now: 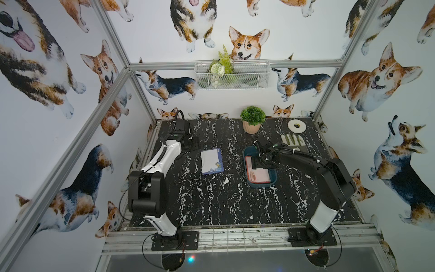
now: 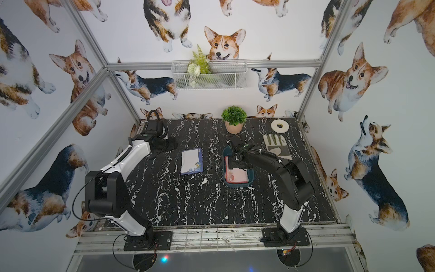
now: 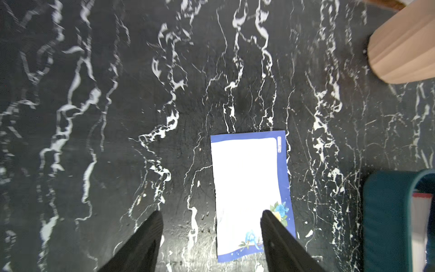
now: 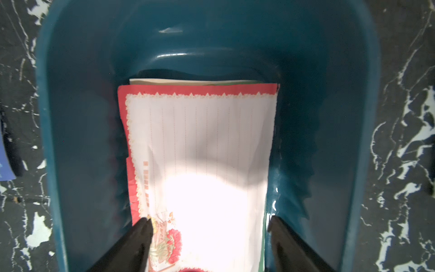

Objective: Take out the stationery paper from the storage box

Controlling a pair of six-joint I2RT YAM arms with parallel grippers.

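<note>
The teal storage box (image 4: pixel 59 181) sits right of centre on the table, with red-bordered stationery paper (image 4: pixel 199 149) inside. My right gripper hangs open over the box, its fingertips above the lower part of the paper, nothing visibly between them. A blue-bordered sheet (image 3: pixel 247 190) lies on the table left of the box. My left gripper is above and left of that sheet, open, with nothing between its fingers.
A potted plant (image 1: pixel 252 118) stands behind the box. A tape roll (image 1: pixel 296 122) and a patterned item (image 1: pixel 299 144) lie at the back right. The table's front middle is clear.
</note>
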